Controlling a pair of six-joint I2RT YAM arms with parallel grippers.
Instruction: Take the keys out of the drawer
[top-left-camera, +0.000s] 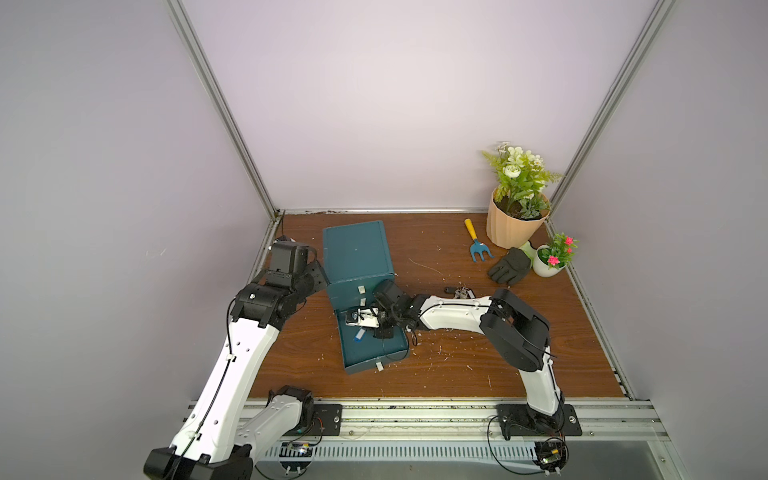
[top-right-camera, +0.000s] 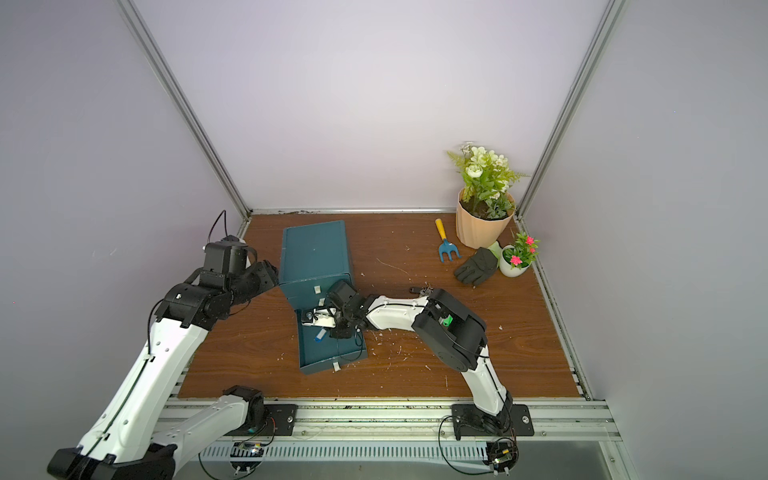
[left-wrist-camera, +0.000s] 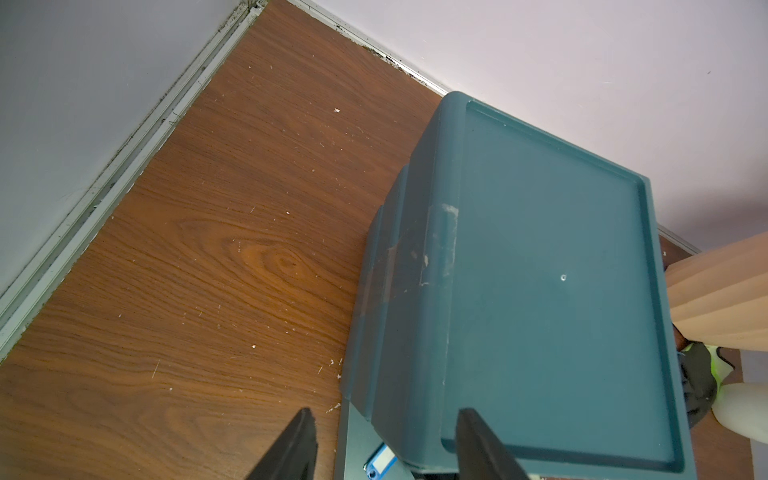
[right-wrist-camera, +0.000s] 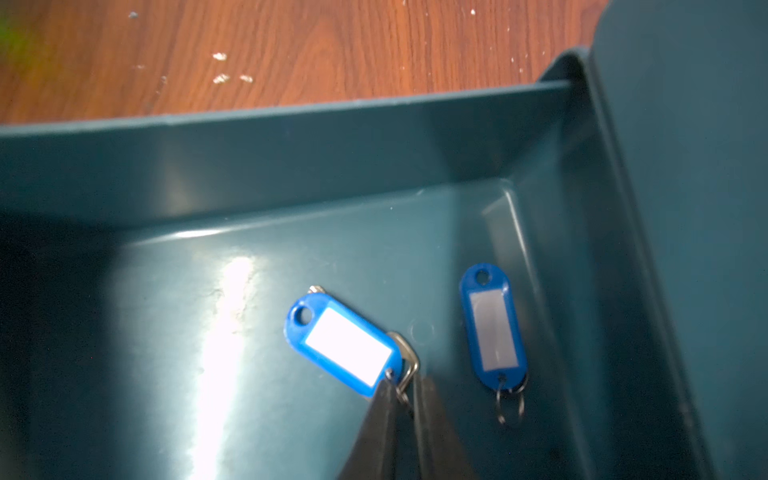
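A teal drawer unit (top-left-camera: 356, 248) has its bottom drawer (top-left-camera: 376, 356) pulled out. In the right wrist view two blue-tagged key rings lie in it: one at centre (right-wrist-camera: 344, 344), one near the side wall (right-wrist-camera: 492, 328). My right gripper is down in the drawer, fingertips at the centre key's ring, close together; whether they grip it I cannot tell. My left gripper stands open, nothing between its fingers, left of and above the unit.
Another bunch of keys (top-left-camera: 460, 292) lies on the table behind the right arm. A hand fork (top-left-camera: 477, 244), glove (top-left-camera: 509, 268) and two potted plants (top-left-camera: 516, 224) stand at the right back. The table left of the unit is clear.
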